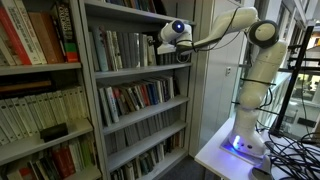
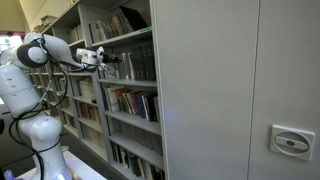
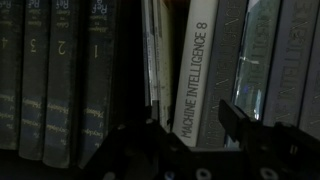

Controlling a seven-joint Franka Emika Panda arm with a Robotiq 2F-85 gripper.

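Note:
My gripper faces a row of upright books, its two dark fingers apart. Between and beyond the fingers stands a white book (image 3: 195,65) with "Machine Intelligence 8" on its spine. Contact between the fingers and the book cannot be made out in the dim wrist view. In the first exterior view the gripper (image 1: 160,48) is small, at the upper shelf of the bookcase; from the second side the gripper (image 2: 110,64) also appears at shelf height.
Dark numbered volumes (image 3: 63,75) stand left of a dark gap; grey books (image 3: 292,65) stand on the right. A shelf board (image 1: 130,71) runs beneath the upper row. The white table (image 1: 222,158) at the arm's base has bare space.

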